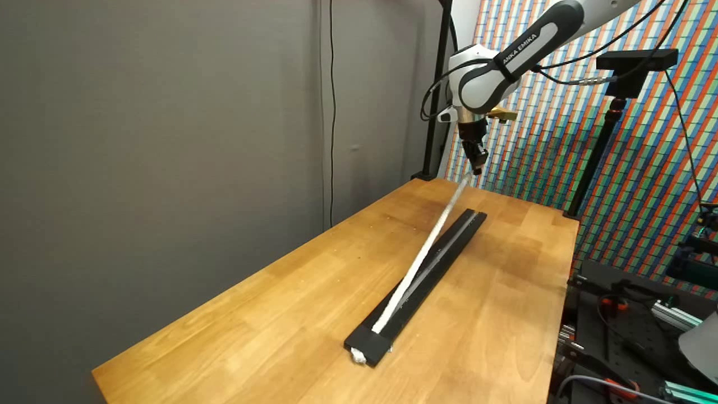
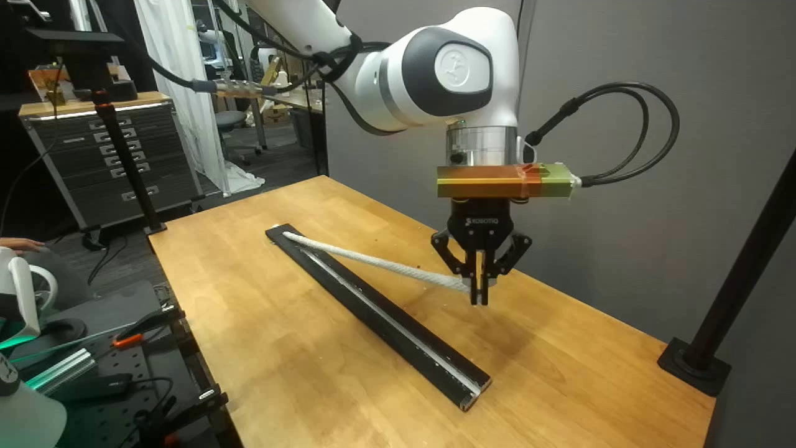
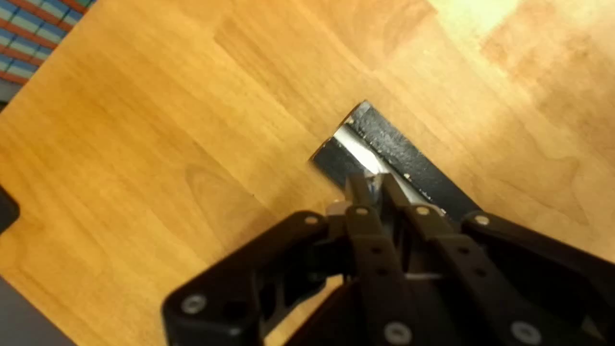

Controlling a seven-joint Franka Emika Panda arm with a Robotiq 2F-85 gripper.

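Note:
A white rope (image 1: 425, 249) runs straight and taut from the far end of a black grooved bar (image 1: 444, 267) up to my gripper (image 1: 477, 172). In exterior view 2 my gripper (image 2: 479, 300) is shut on the rope's free end, above the table, and the rope (image 2: 373, 261) slants down to the bar's far end. The groove of the bar (image 2: 418, 352) shows a pale strip and lies bare along most of its length. From the wrist, the bar's end (image 3: 398, 144) lies below my gripper; the fingers mostly hide the rope there.
The wooden table (image 1: 269, 303) is clear around the bar. Black posts (image 2: 709, 298) stand at its edges, and a grey wall (image 1: 202, 134) runs along one side. Tools and a black bench (image 2: 112, 381) sit beyond the other edge.

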